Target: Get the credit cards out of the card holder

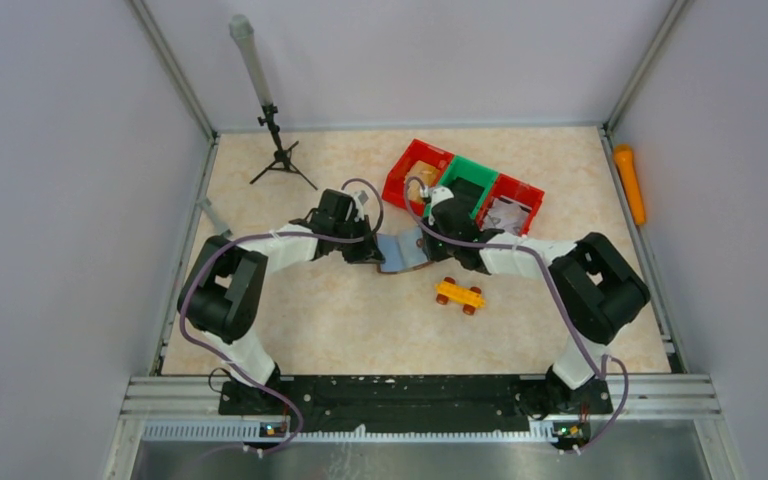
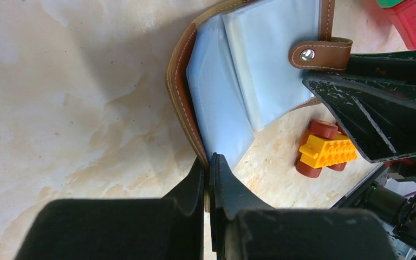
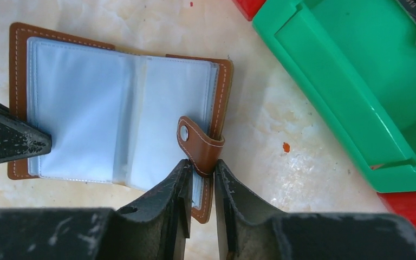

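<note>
The brown card holder (image 1: 401, 251) lies spread between my two grippers, its pale blue clear sleeves (image 3: 81, 111) facing up. No card can be made out in the sleeves that show. My left gripper is shut on the holder's thin leather edge (image 2: 180, 97). At the opposite side, the right gripper stands slightly open, its fingers apart around the end of the snap strap (image 3: 197, 143). That strap, with its metal snap, folds over the sleeve beside it.
Behind the holder stand a red bin (image 1: 399, 172), a green bin (image 3: 325, 70) and another red bin (image 1: 537, 197), with flat cards inside. A yellow toy car (image 2: 327, 150) sits in front. The front left of the table is clear.
</note>
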